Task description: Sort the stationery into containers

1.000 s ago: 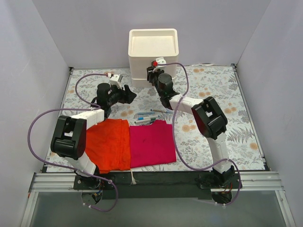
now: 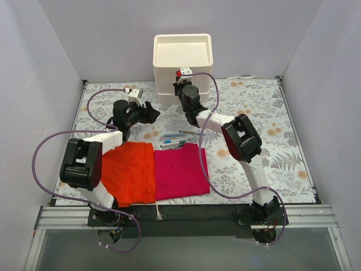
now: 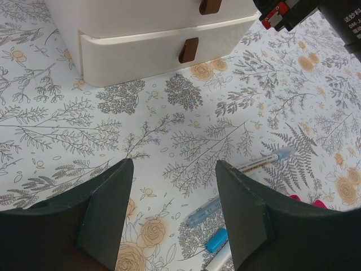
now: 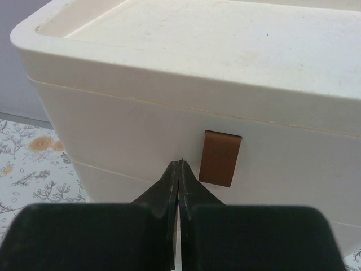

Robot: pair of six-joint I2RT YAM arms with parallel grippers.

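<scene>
A white drawer unit stands at the back of the table. Its top drawer's brown pull tab shows in the right wrist view, to the right of my right gripper. That gripper is shut, fingertips together in front of the drawer face, with nothing between them; the tab is outside its fingers. My left gripper hangs open and empty over bare tablecloth, left of the pens. In the top view a clear blue pen and a blue-capped marker lie near the middle of the table, beside a few others.
An orange cloth and a magenta cloth cover the front left and middle. The right side of the flowered tablecloth is free. A lower drawer's brown tab shows in the left wrist view.
My right gripper has gone from open to shut and moved slightly left and closer to the drawer face. Its fingers missed the top drawer's brown pull tab and closed on nothing. The tab stayed out to its right. The left arm shifted only slightly.
</scene>
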